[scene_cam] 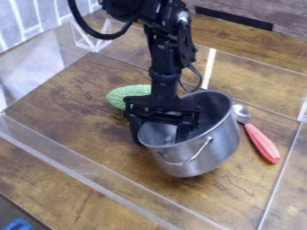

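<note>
The black gripper [164,115] reaches down from the top into a steel pot [204,156] with a wire handle, its lower parts over and inside the pot's mouth at the near-left rim. The pot appears slightly tilted. Whether the fingers are open or shut on the rim cannot be seen clearly. A green textured object [125,94], like a corn cob or vegetable, lies behind the gripper to the left, partly hidden. A ladle or spoon with a red handle [263,144] lies right of the pot.
The wooden table [66,126] is mostly clear to the left and in front. Transparent edging strips run along it. A blue object [17,224] sits at the bottom-left corner.
</note>
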